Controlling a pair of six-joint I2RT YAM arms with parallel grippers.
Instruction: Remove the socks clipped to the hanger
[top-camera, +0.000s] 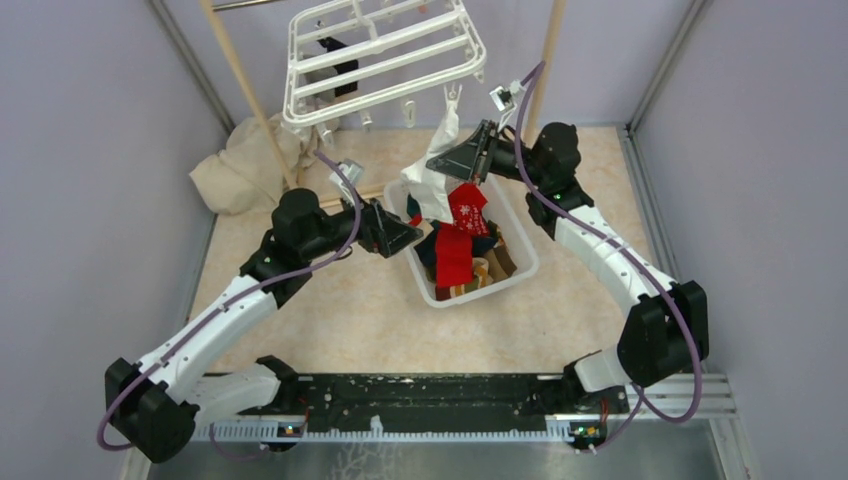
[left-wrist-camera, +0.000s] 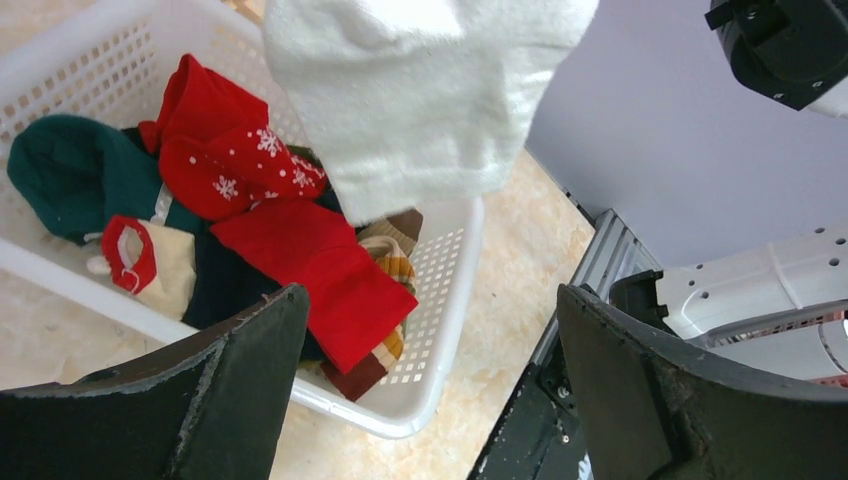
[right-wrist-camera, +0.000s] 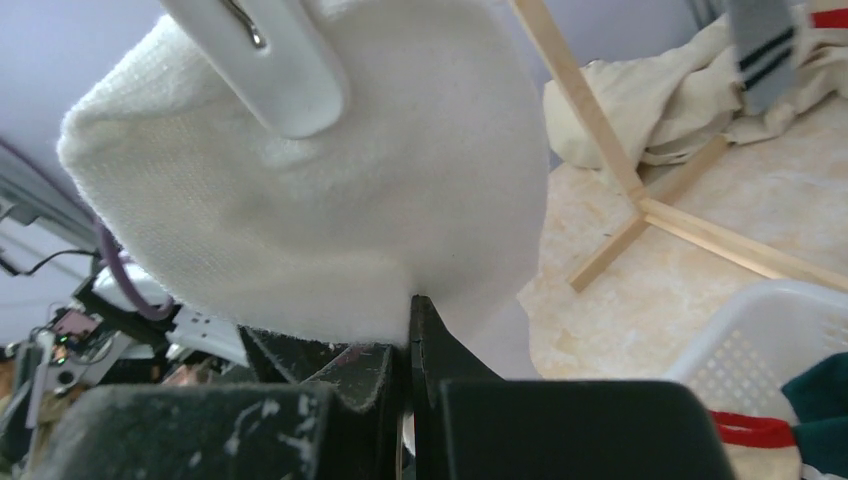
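Observation:
The white hanger (top-camera: 375, 50) hangs at the top of the top view, tilted. From a clip at its right corner a white sock (top-camera: 430, 185) hangs down over the basket. In the right wrist view a clip (right-wrist-camera: 290, 80) still grips the sock (right-wrist-camera: 380, 200), whose cloth runs down between the fingers of my shut right gripper. My left gripper (top-camera: 412, 235) stands open at the basket's left rim, nothing between its fingers. The lower end of the sock (left-wrist-camera: 420, 110) hangs ahead of it. Dark and grey socks (top-camera: 342, 65) hang behind the hanger bars.
Below the sock, the white basket (top-camera: 530, 262) holds several socks, among them a red one (top-camera: 454, 255). A beige cloth heap (top-camera: 235, 180) lies at the back left beside wooden poles (top-camera: 245, 85). The floor in front of the basket is clear.

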